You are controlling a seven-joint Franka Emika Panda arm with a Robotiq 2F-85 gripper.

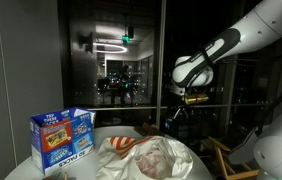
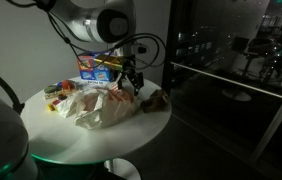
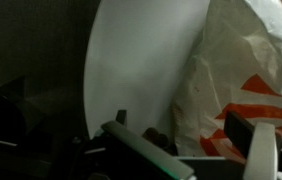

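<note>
My gripper stands open above the table, its two dark fingers (image 3: 146, 152) well apart and nothing between them. It hangs over the right part of the table in exterior view 1. A crumpled white plastic bag with red-orange print (image 1: 146, 158) covers much of the tabletop. In the wrist view the bag (image 3: 216, 85) fills the right side, with bare white table (image 3: 136, 60) to its left. A small dark object, partly hidden by the fingers, shows near the bag's lower edge. A blue snack box (image 1: 63, 140) stands upright at the table's left.
Exterior view 2 shows a dark brown item (image 2: 155, 102) at the edge of the round white table (image 2: 101, 148). Small colourful packets (image 2: 56, 98) lie on the opposite side. Bare tabletop runs along the near edge. A wooden chair (image 1: 221, 158) stands beyond the table.
</note>
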